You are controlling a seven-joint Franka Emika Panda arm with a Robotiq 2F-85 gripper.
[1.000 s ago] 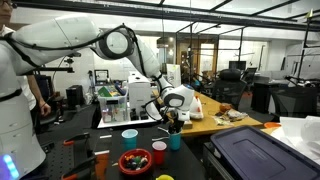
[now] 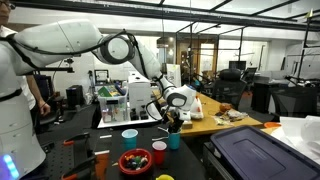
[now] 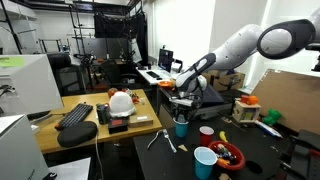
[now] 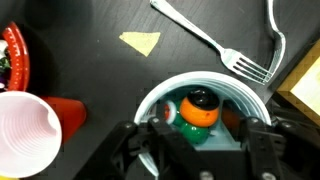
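A blue cup stands upright on the dark table, with my gripper right above its mouth. From the side, the same cup sits directly below the wrist. Looking down, the wrist view shows the pale inside of the cup holding a small orange and green object plus something dark beside it. My dark fingers are apart at the lower edge of that view, over the near side of the cup. Nothing shows gripped between them; the tips partly hide the cup's near rim.
A red cup, a second blue cup and a red bowl of small items stand close by. A fork lies past the cup, near a wooden edge. A big dark bin occupies the right.
The arm's upper links have shifted slightly. My gripper stays over the blue cup, and the cups and bowl have not visibly moved.
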